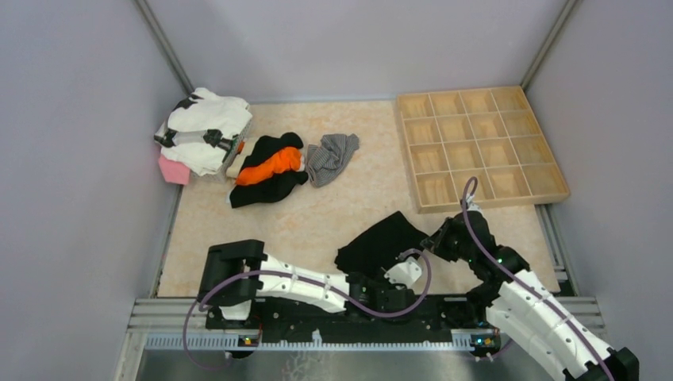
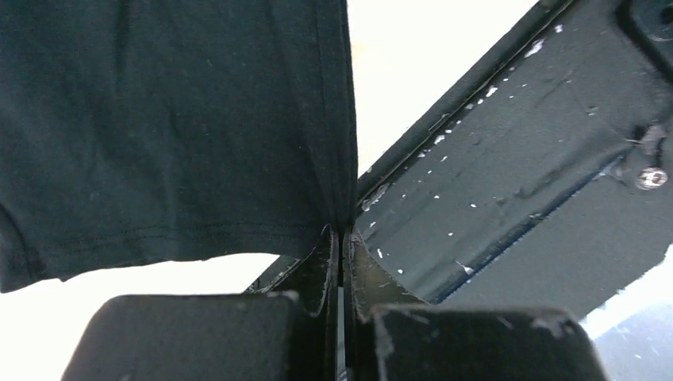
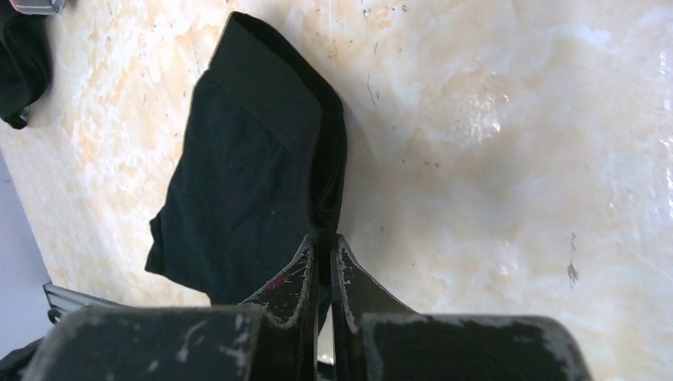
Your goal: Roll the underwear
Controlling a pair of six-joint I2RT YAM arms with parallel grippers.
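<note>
The black underwear is held between both grippers near the table's front right, one long edge folded, as the right wrist view shows. My left gripper is shut on a corner of the cloth at the front edge of the table. My right gripper is shut on the folded edge at the cloth's other side. In the top view the left gripper is partly hidden by its own arm.
A wooden divided box stands at the back right. A pile of clothes, a grey cloth and a basket of white fabric occupy the back left. The table's middle is clear.
</note>
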